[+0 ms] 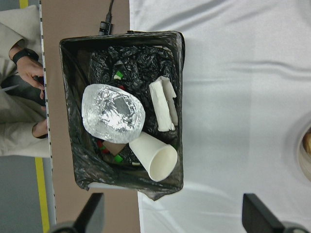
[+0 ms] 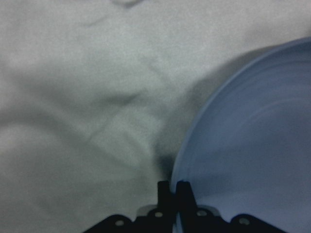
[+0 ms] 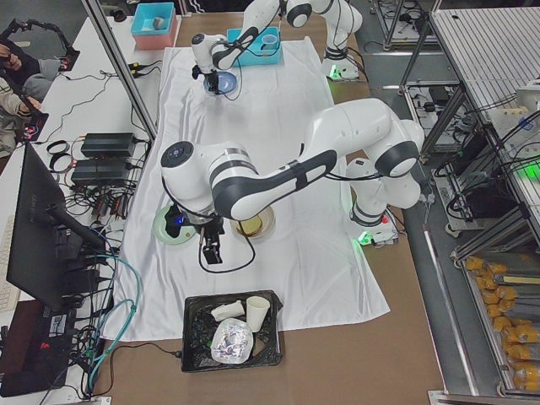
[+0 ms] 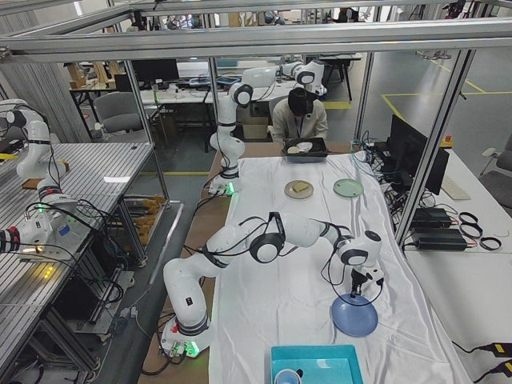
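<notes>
A black lined bin (image 3: 202, 354) holds a foil dish (image 1: 112, 111), a white paper cup (image 1: 163, 162) and crumpled white paper (image 1: 163, 104). My left gripper is above it, fingers apart, nothing between them. A beige plate (image 3: 266, 228) with a yellow item lies beside a green plate (image 3: 164, 228), both partly under the left arm in the camera left view. My right gripper is at the rim of a blue plate (image 2: 243, 155), its fingertips close together on the rim.
A turquoise tray (image 4: 316, 360) with a cup stands beyond the blue plate. A seated person (image 4: 298, 120) has hands near the black bin. The middle of the white cloth is clear.
</notes>
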